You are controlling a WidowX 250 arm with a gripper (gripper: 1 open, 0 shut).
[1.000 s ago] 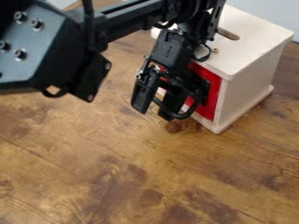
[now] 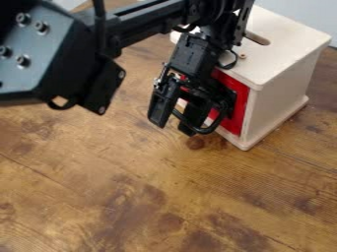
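Note:
A pale wooden box (image 2: 274,96) stands at the upper right, with a red panel (image 2: 232,120) on its left face. The black gripper (image 2: 184,103) is held low against that face, in front of the red panel, and covers much of it. Whether its fingers are open or shut, and whether anything is between them, cannot be made out among the dark parts.
Bare wooden floor (image 2: 132,197) fills the lower and left part of the view. The arm's large black housing (image 2: 53,64) spans the upper left. A slot shows on the box's top.

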